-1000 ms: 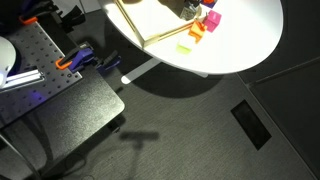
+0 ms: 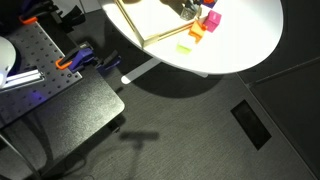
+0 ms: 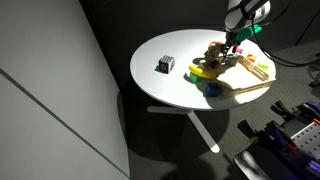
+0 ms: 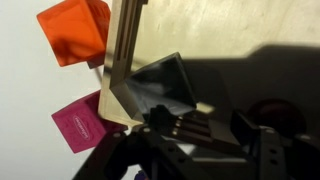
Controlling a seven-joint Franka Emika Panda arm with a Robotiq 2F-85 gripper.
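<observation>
Low over a shallow wooden tray (image 2: 160,38), my gripper has its dark fingers spread apart, though shadow blurs their tips. A dark grey-green cube (image 4: 163,84) rests in the tray against its side wall, just ahead of the left finger. Whether that finger touches the cube, I cannot tell. Deep shadow covers the space between the fingers, and no held object shows there. From the second exterior view, the gripper (image 3: 228,46) appears at the far part of the round white table (image 3: 150,70).
Outside the tray lie an orange cube (image 4: 75,32) and a magenta cube (image 4: 80,123). A dark round object (image 4: 278,118) is inside the tray at right. A yellow-green block (image 2: 184,47) stands by the tray's corner. A black-and-white cube (image 3: 166,63) sits apart on the table's left.
The dark gripper tip at the tray's top edge has shifted very slightly. The blocks and tray stay where they were.
</observation>
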